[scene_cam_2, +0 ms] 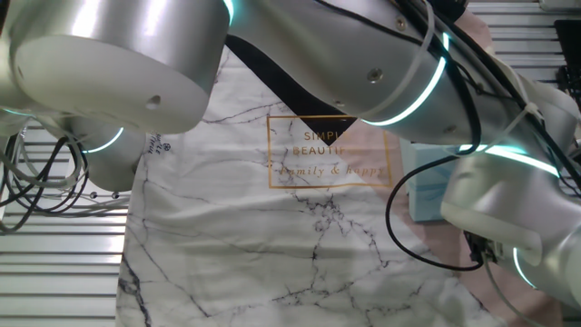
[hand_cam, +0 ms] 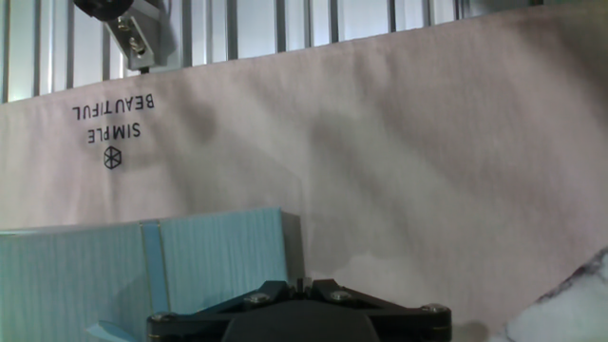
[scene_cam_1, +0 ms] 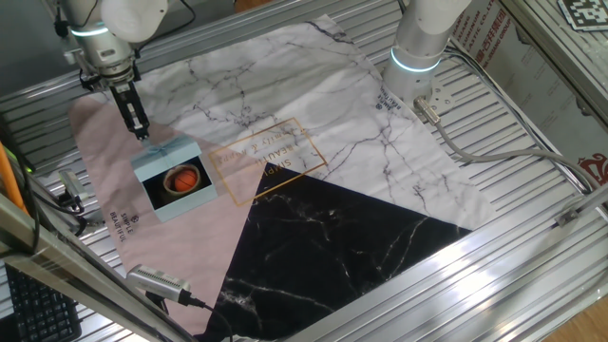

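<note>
On the pink part of the cloth sits a light blue box [scene_cam_1: 197,201], open at the top, with a small orange basketball-like ball [scene_cam_1: 186,179] inside a round holder. A raised lid or side with a blue ribbon [scene_cam_1: 169,149] stands along its back edge. My gripper [scene_cam_1: 142,137] points down just behind that edge; whether it touches cannot be told. In the wrist view the gripper has its fingertips together, nothing showing between them, beside the end of the blue box [hand_cam: 223,256]. The second exterior view shows only part of the box [scene_cam_2: 427,191], behind the arm.
The marble-print cloth [scene_cam_1: 275,85] is bare to the right of the box. A grey camera-like device [scene_cam_1: 159,282] with a cable lies at the cloth's front left. Metal frame bars [scene_cam_1: 90,266] rise at the left, near a black keyboard [scene_cam_1: 40,302].
</note>
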